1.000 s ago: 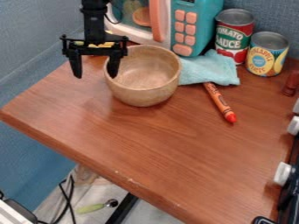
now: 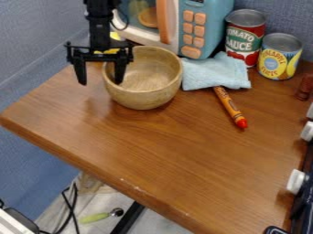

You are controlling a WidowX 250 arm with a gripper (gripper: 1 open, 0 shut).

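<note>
My black gripper (image 2: 101,68) hangs at the back left of the table, its fingers spread apart. One finger is at the rim of a wooden bowl (image 2: 148,86), the other hangs to the left of the bowl. Something yellow (image 2: 115,43) is partly hidden behind the gripper. Whether anything sits between the fingers is hard to tell.
A toy microwave (image 2: 200,27), tomato can (image 2: 243,38) and yellow can (image 2: 279,57) stand at the back. A light blue cloth (image 2: 214,72) and orange crayon (image 2: 229,107) lie right of the bowl. The table's front (image 2: 146,155) is clear.
My gripper has shifted very slightly, a little to the right and down toward the bowl. The bowl has shifted slightly to the left; the other objects look unmoved.
</note>
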